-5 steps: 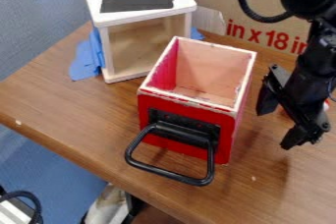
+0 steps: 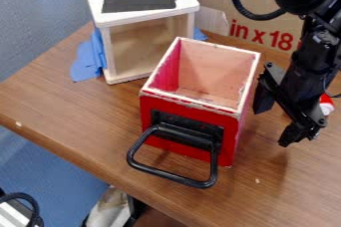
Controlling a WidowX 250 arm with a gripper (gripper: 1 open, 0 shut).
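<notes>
A red open-topped box with a pale pink inside stands on the wooden table, a black handle sticking out low at its front. My black gripper is at the box's right side, pointing down; whether its fingers are open is hard to tell. A small red object shows partly behind the gripper.
A white open cabinet with a dark strip on top stands at back left, a blue cloth beside it. Cardboard is behind. The table is clear at left and front right; its front edge drops to the floor.
My gripper has shifted slightly upward in the view over the last second, with a small change in its angle. The box and cabinet look unmoved.
</notes>
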